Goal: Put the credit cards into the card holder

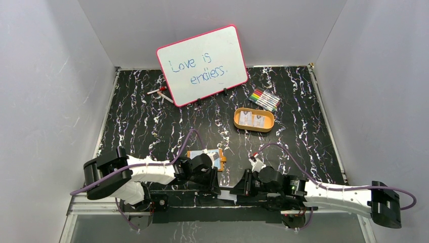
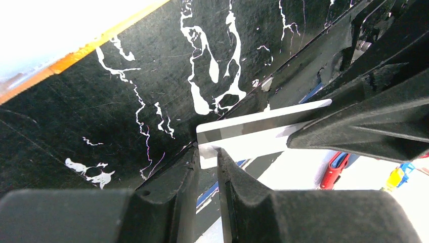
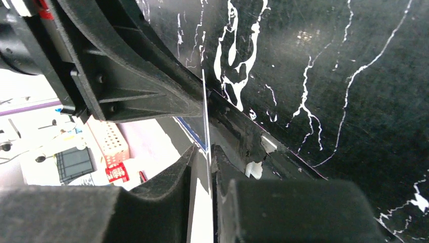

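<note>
A white card (image 2: 253,129) with a dark stripe spans the gap between my two grippers, low at the front of the table. My left gripper is shut on one end of it. At the other end my right gripper stands part open, its fingers on either side of the card, which shows edge-on in the right wrist view; a narrow gap is visible on one side. A flat pale piece with orange edges and a clasp (image 1: 222,159), seemingly the card holder, lies partly hidden behind the left arm.
An orange tray (image 1: 254,129) with two more cards in it stands farther back. Behind are colored markers (image 1: 265,99) and a whiteboard (image 1: 202,66). The table's front edge runs beneath the grippers; the table right of the tray is clear.
</note>
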